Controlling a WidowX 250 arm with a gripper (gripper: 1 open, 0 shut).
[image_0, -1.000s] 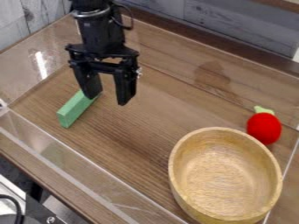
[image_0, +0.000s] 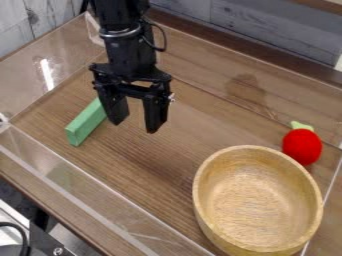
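Note:
My black gripper (image_0: 131, 105) hangs over the wooden table left of centre, open, its fingers pointing down. Just left of it lies a green block (image_0: 84, 126), its upper end partly hidden behind the gripper. At the right is a red tomato-like object (image_0: 302, 147) with a small pale green tip. A large beige bowl (image_0: 258, 201) sits at the lower right.
The middle and back of the table (image_0: 214, 90) are clear. Light walls or rims border it at the back, and black cables lie at the lower left corner.
The gripper has shifted slightly, a little to the right and changed in pose. The block, red object and bowl have not moved.

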